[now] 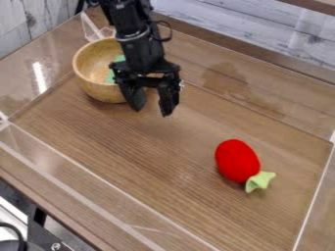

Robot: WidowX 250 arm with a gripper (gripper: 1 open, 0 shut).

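The black robot arm hangs from the top centre, its gripper (151, 94) open over the right side of a round tan bowl (94, 71), fingers pointing down. A green object (116, 59) in the bowl is mostly hidden behind the arm. A red oval object (237, 159) with a pale green end lies on the wooden table at the lower right, apart from the gripper.
The wooden table (131, 176) is bare in the middle and front. A grey wall (39, 25) stands at the back left, and a black cable lies at the lower left corner.
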